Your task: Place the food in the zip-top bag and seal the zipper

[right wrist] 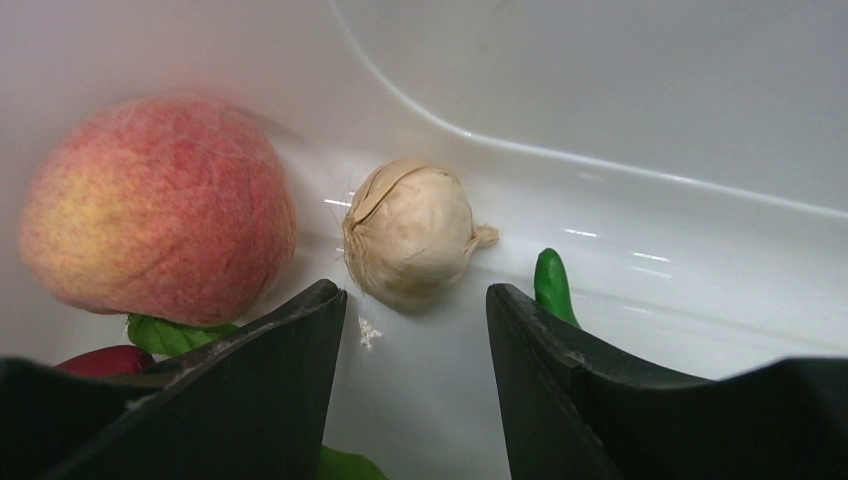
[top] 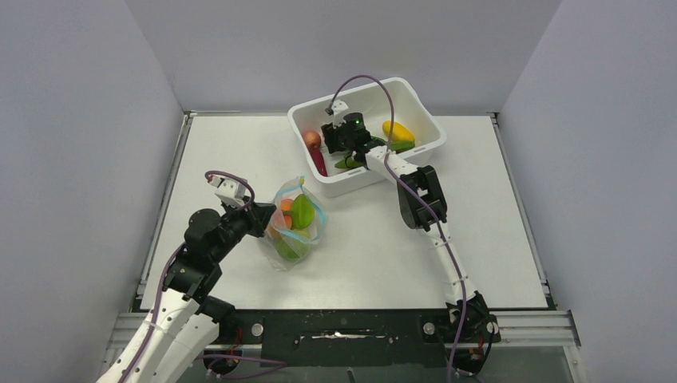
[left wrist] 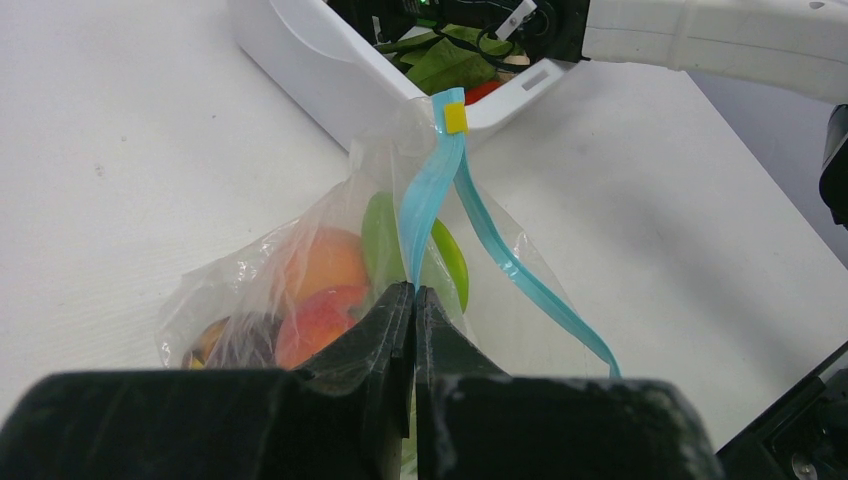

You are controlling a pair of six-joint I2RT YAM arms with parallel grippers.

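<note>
The clear zip bag [top: 292, 247] with blue zipper [left wrist: 530, 285] and yellow slider [left wrist: 455, 117] holds an orange, a peach and green produce. My left gripper is shut at the edge of its opening, apparently pinching the plastic. In the white bin [top: 431, 128], my right gripper is part open around the near side of a garlic bulb [right wrist: 405, 230], nothing visibly gripped. A peach [right wrist: 150, 210] lies left of the garlic, a green pepper [right wrist: 553, 285] right of it.
A yellow vegetable [top: 397, 129], a red one [top: 318, 162] and leafy greens are also in the bin. The table [top: 487, 223] is clear to the right and at the far left.
</note>
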